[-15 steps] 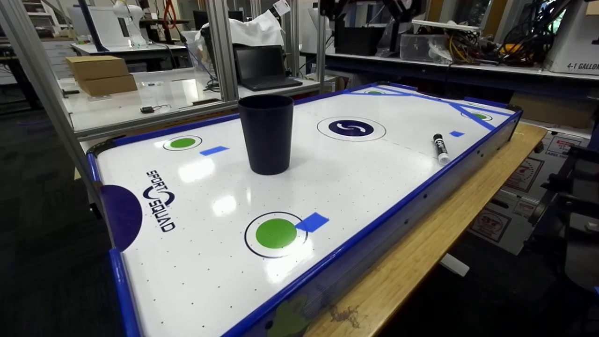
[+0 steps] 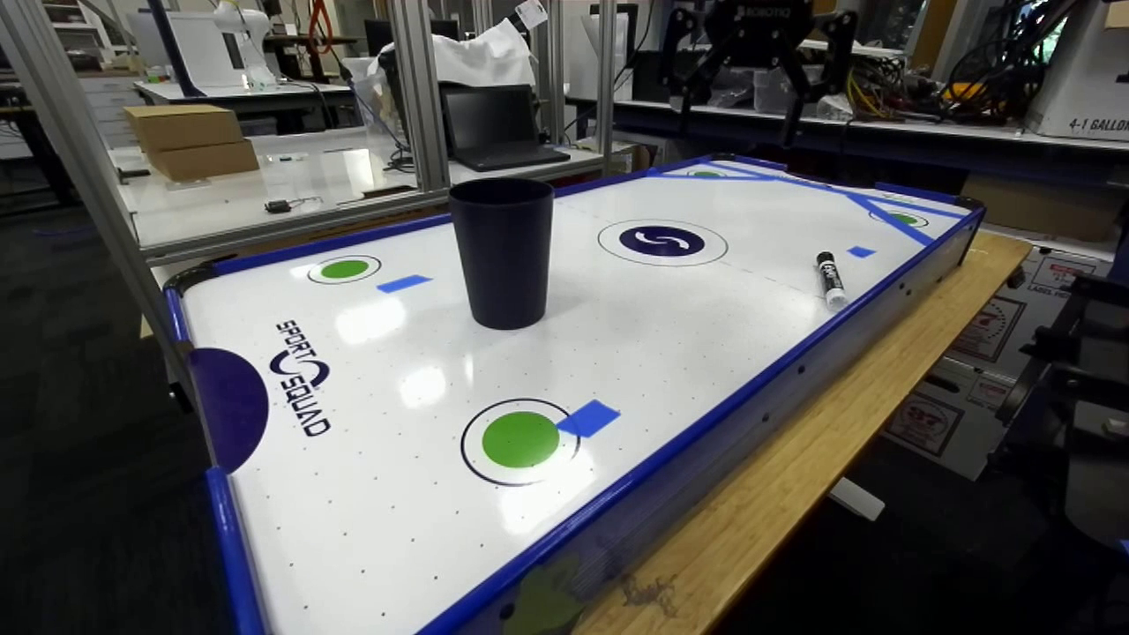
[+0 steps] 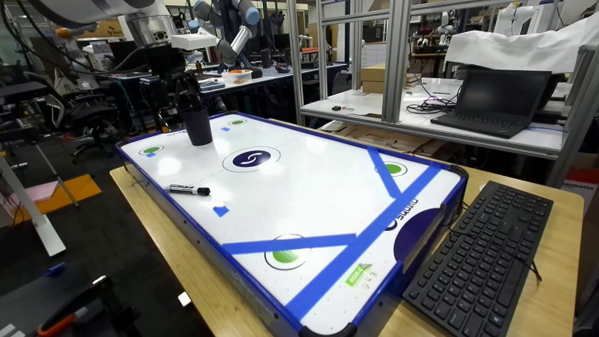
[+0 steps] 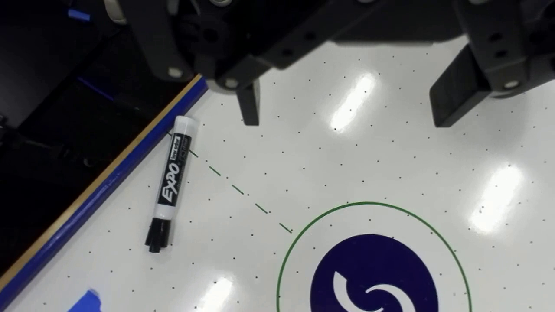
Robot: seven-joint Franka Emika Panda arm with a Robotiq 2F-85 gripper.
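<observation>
A black-and-white Expo marker (image 4: pixel 174 165) lies on the white air hockey table near its long blue rail; exterior view 1 shows the same marker (image 2: pixel 830 280) at the right. Upright on the table stands a dark cup (image 2: pixel 503 254), its inside hidden; in exterior view 2 this cup (image 3: pixel 197 126) appears at the far end, just below the arm. My gripper is open above the table, its fingers wide apart and only table surface showing between them. The marker sits to the left of the fingers in the wrist view. In exterior view 1 the gripper (image 2: pixel 737 116) hangs high at the top.
A blue rail (image 2: pixel 741 386) borders the table. Blue tape strips (image 3: pixel 359 241) cross one end, where a keyboard (image 3: pixel 483 258) lies beyond the rail. Metal frame posts (image 3: pixel 394 62) and a laptop (image 3: pixel 500 101) stand alongside. The table's middle is clear.
The gripper has moved right and come lower in exterior view 1, staying open. Cup and marker have not moved.
</observation>
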